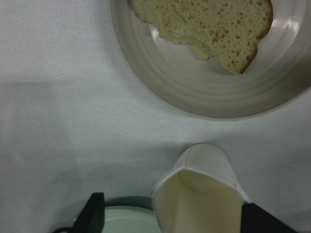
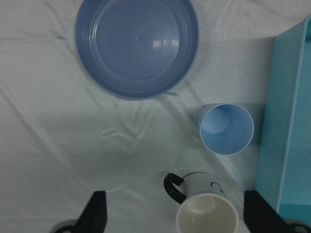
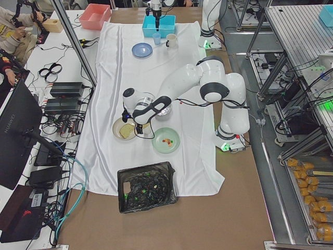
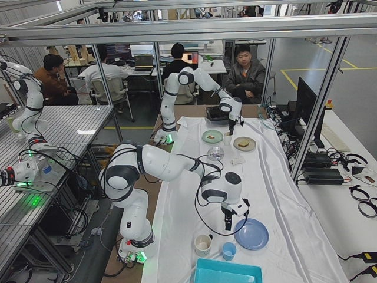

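Note:
My left gripper is open, its fingers on either side of a white paper cup [image 1: 204,170] in the left wrist view; whether they touch it is unclear. Beside the cup are a beige plate with a bread slice [image 1: 204,29] and a green plate [image 1: 126,221], which holds small orange pieces in the camera left view. My right gripper stands open above the table, near a white mug [image 2: 206,213] with a black handle, a blue cup [image 2: 226,128], a blue plate [image 2: 136,46] and a teal bin [image 2: 284,121].
A black bag-lined bin [image 3: 147,187] lies at the table's near end in the camera left view. A silver bowl [image 4: 215,153] sits near the paper cup. Equipment and cables [image 4: 324,174] crowd the side table; much of the white cloth between the arms is clear.

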